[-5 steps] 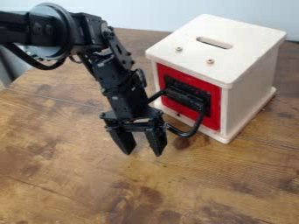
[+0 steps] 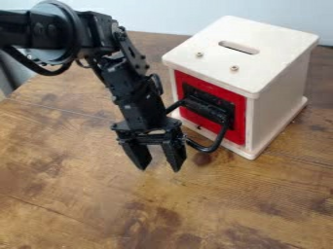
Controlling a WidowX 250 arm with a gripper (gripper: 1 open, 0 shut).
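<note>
My black gripper (image 2: 154,156) hangs above the wooden table, pointing down, its two fingers apart with nothing visible between them. Behind it and to the right stands a pale wooden box (image 2: 271,117) with a slot (image 2: 239,47) in its sloped top and two small screws below the slot. The box's front carries a red panel (image 2: 196,72) with a black fitting and a black looped handle on it, the handle partly hidden by my arm.
The table (image 2: 117,209) is bare in front and to the left of the gripper, and to the right of the box. A pale wall lies behind the table at the back left.
</note>
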